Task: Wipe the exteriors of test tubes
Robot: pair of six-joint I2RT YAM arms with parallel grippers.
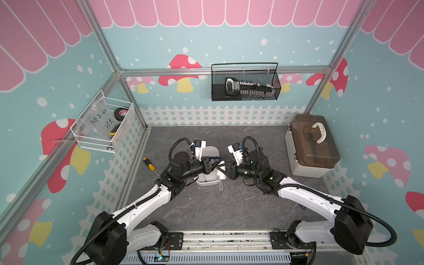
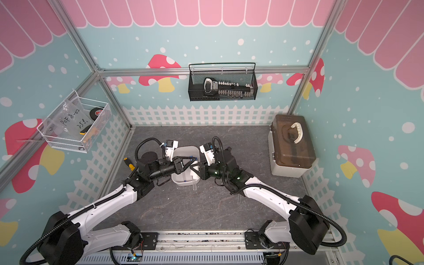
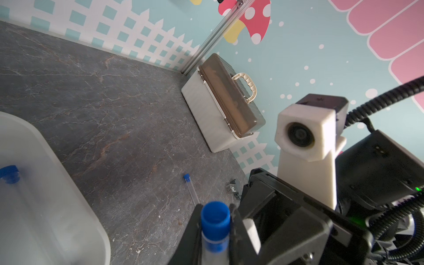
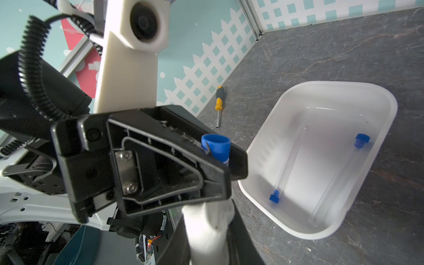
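In the left wrist view my left gripper is shut on a clear test tube with a blue cap. This upright tube's clear lower end hangs below the grippers in the top left view. My right gripper is close beside it, with a white cloth filling the space between its parted fingers. Whether those fingers press on the cloth is unclear. The cloth sits just below the left gripper's fingers, around or against the tube; the contact is hidden. Two blue-capped tubes, one left and one right, lie in the white tray.
Another blue-capped tube lies on the table to the right. A yellow-and-black screwdriver lies on the left side. The brown-lidded box stands at the back right. The two grippers nearly touch; the table's back middle is clear.
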